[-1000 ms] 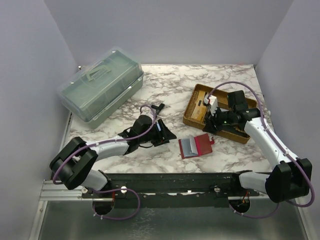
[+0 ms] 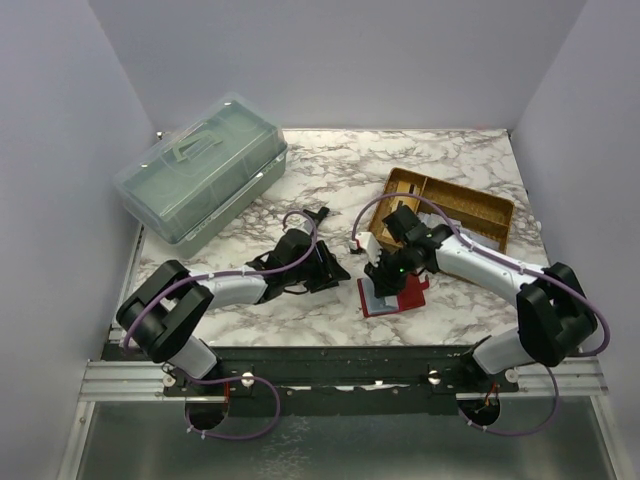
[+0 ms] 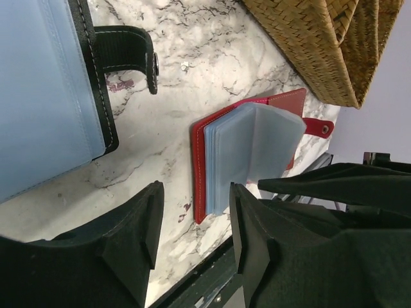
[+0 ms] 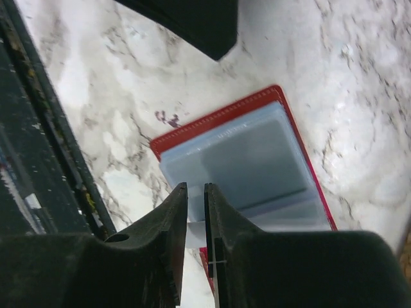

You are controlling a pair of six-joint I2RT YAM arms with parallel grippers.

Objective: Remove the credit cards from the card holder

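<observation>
A red card holder (image 2: 414,292) with clear plastic sleeves (image 3: 225,154) lies open on the marble top. In the right wrist view my right gripper is over its sleeves, fingertips close together at a sleeve edge; whether anything is between them I cannot tell. My left gripper stands open to the left of the holder, nothing between its fingers. A dark holder with a strap and clear sleeves (image 3: 45,96) lies near the left gripper, mostly hidden in the top view.
A woven basket (image 2: 480,208) with dividers stands behind at the right. A lidded plastic box (image 2: 200,165) sits at back left. The back middle of the marble top is clear.
My right gripper has moved from over the basket leftward and down onto the red card holder. The left arm has shifted only slightly.
</observation>
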